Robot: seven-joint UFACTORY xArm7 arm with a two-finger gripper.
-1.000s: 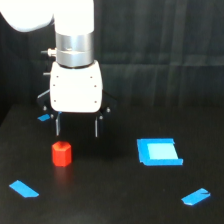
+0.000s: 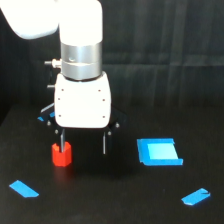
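A small red block [image 2: 62, 157] stands on the dark table at the left. My gripper [image 2: 83, 143] hangs from above with its two thin fingers wide apart and nothing visible held between them. In this view its left finger overlaps the top of the block, while the right finger stays clear to the right. Whether that left finger touches the block or is only in front of it, I cannot tell.
A square outlined in blue tape [image 2: 147, 161] with a pale blue middle lies right of centre. Blue tape strips mark the front left [image 2: 24, 189] and front right [image 2: 196, 197]. Bare dark table separates the block from the square; a black curtain [image 2: 165, 60] hangs behind.
The arm and gripper have come lower and slightly to the right, bringing the left finger over the block's top in view. The block appears unmoved.
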